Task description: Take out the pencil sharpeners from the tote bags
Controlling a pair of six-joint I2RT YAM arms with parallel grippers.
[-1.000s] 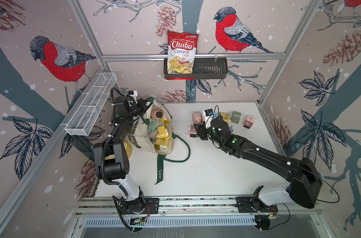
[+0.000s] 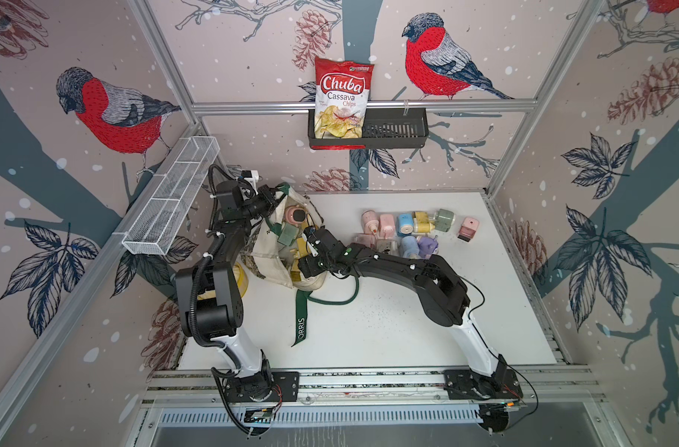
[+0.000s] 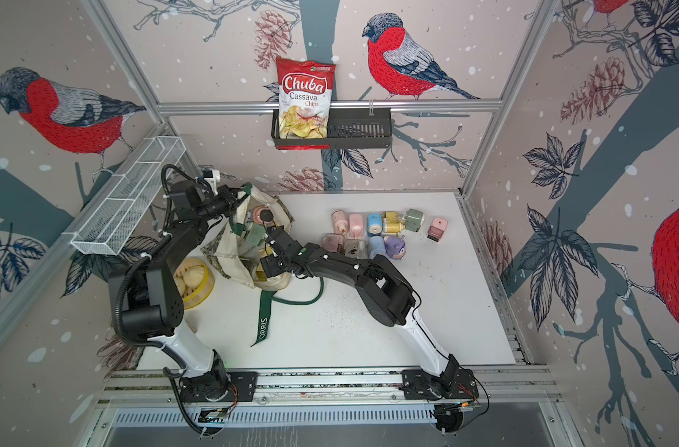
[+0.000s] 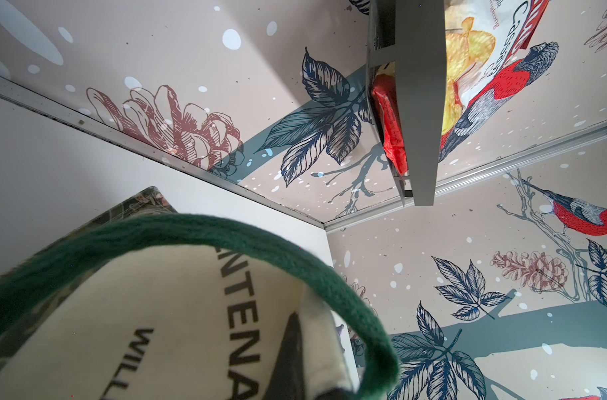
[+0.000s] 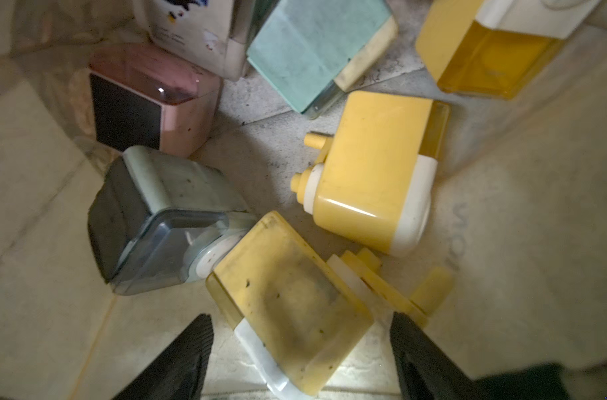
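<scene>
The cream tote bag (image 2: 267, 262) lies on its side with its mouth open. In the top left view my left gripper (image 2: 274, 195) is at its upper edge, beside the green handle (image 4: 203, 230). It is shut there on the bag's thin cloth. My right gripper is inside the mouth, open, its fingers (image 5: 177, 363) on either side of a dusty yellow sharpener (image 5: 290, 300) but apart from it. Around that one lie another yellow sharpener (image 5: 376, 166), a grey-green one (image 5: 170, 213), a pink one (image 5: 153, 96), a teal one (image 5: 320, 46) and a yellow-white one (image 5: 496, 50).
Several sharpeners, among them a green one (image 2: 444, 219) and a pink one (image 2: 468, 228), stand grouped on the table's right half. A yellow bowl (image 3: 194, 283) sits left of the bag. A green strap (image 2: 301, 316) trails in front. The front-right tabletop is clear.
My right gripper has swung left from the sharpeners on the table to the bag and into its mouth. The left arm and the bag have stayed put.
</scene>
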